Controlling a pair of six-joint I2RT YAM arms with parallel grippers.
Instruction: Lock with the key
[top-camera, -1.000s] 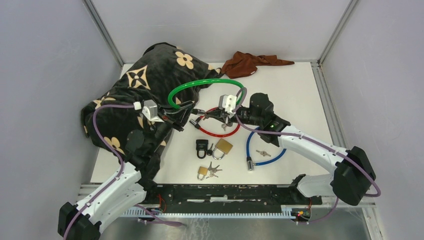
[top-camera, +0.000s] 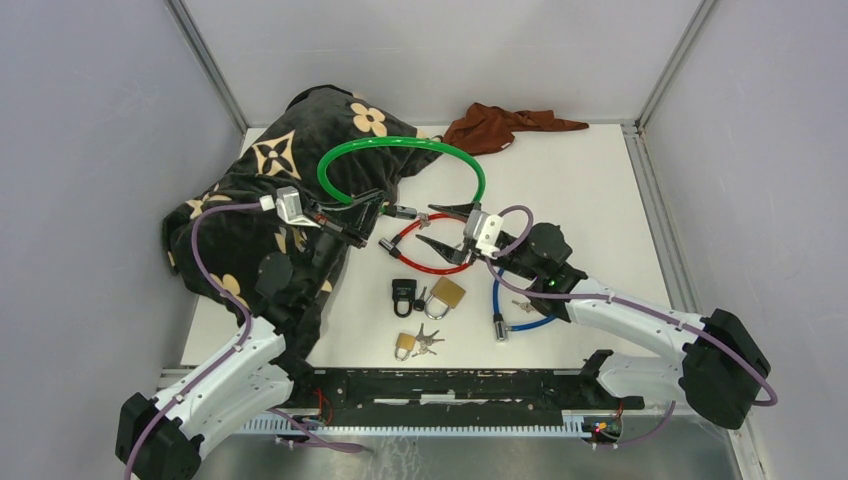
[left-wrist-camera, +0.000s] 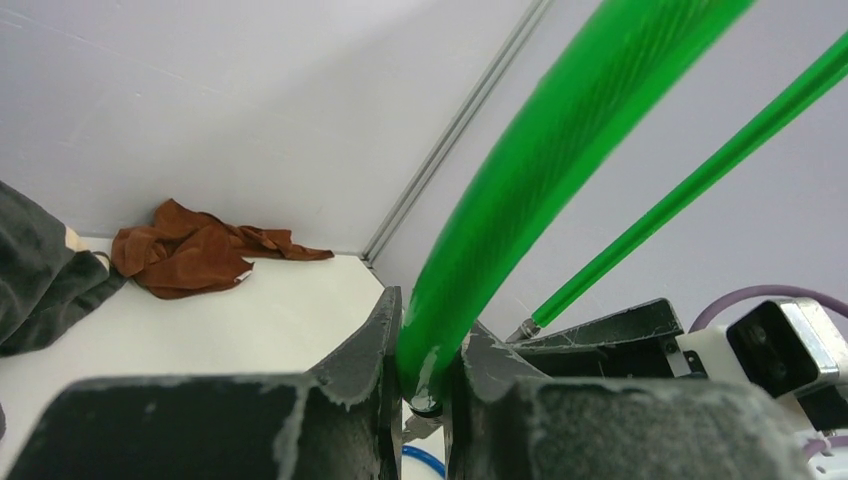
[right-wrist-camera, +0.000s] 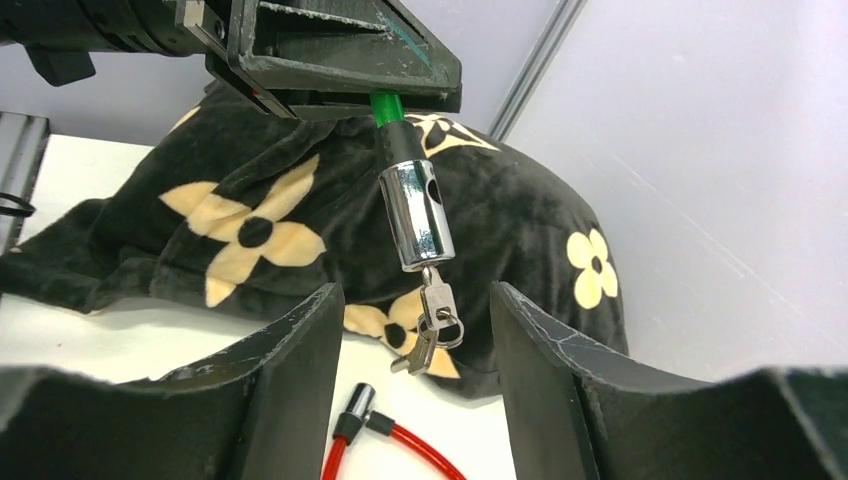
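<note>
My left gripper (top-camera: 374, 206) is shut on the green cable lock (top-camera: 400, 141), just behind its lock barrel. From under the left fingers the silver barrel (right-wrist-camera: 418, 215) points down in the right wrist view, with a key (right-wrist-camera: 438, 300) at its end and a second key (right-wrist-camera: 420, 356) dangling from the ring. My right gripper (top-camera: 427, 223) is open, its two fingers apart on either side of the keys and touching neither. The cable arcs behind; its other silver end (left-wrist-camera: 524, 330) shows beside the right gripper in the left wrist view, partly hidden.
On the white table lie a red cable lock (top-camera: 432, 269), a blue cable lock (top-camera: 531, 324), a black padlock (top-camera: 403, 289), brass padlocks (top-camera: 448, 291) and loose keys (top-camera: 427, 338). A dark flowered blanket (top-camera: 240, 215) covers the left; a brown cloth (top-camera: 485, 130) lies at the back.
The right gripper has opened from the keys and backed off to the right. The left gripper has moved slightly left and back with the cable, whose loop has shifted too.
</note>
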